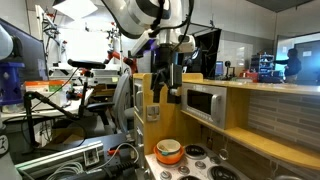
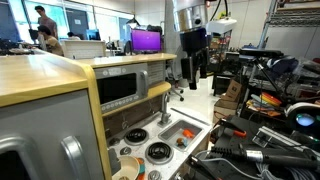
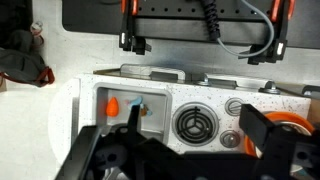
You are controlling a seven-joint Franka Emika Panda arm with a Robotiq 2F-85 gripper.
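Note:
My gripper is open, its two black fingers wide apart with nothing between them. It hangs well above the toy kitchen counter, as the first exterior view also shows. Below it in the wrist view, a small grey sink [image 3: 104, 139] holds an orange item [image 3: 112, 106] and a small blue item [image 3: 139, 101]. Beside the sink are a black coil burner [image 3: 195, 124] and round knobs. An orange pot [image 3: 286, 118] stands at the right edge, partly cut off; in the first exterior view, pale bowl-like ware [image 1: 168, 146] sits above its orange rim.
A silver microwave [image 1: 204, 103] stands on the wooden shelf [image 1: 262, 141] behind the counter. Another burner [image 2: 159, 153] lies on the counter. Bare floor [image 3: 40, 125] shows left of the sink in the wrist view.

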